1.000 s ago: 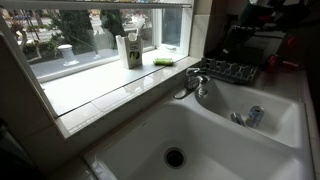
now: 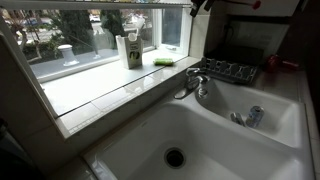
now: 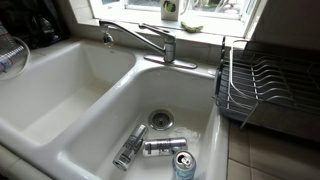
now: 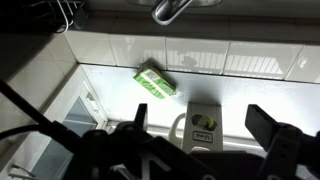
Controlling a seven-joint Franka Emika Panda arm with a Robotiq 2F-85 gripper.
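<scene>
My gripper is open in the wrist view, its dark fingers spread wide with nothing held between them. It is pointed at the windowsill (image 4: 110, 108), and a pale carton (image 4: 203, 113) with a dark round mark shows in the gap, apart from the fingers as far as I can tell. Left of that carton lies a small green packet (image 4: 155, 82). Exterior view 1 has the carton (image 2: 130, 50) upright by the window and the green packet (image 2: 163, 62) flat beside it. Several silver cans (image 3: 165, 147) are in the right sink basin (image 3: 150, 85).
The faucet (image 3: 165, 45) rises behind the basins. A dark dish rack (image 3: 270, 90) occupies the counter on the right. A red item (image 2: 288, 64) lies beyond the rack. The left basin (image 2: 205, 140) is empty, and the near stretch of sill is clear.
In exterior view 1, the dark arm parts at the upper right have shifted left and up towards the window, mostly leaving the picture. Carton, green packet and cans have stayed put.
</scene>
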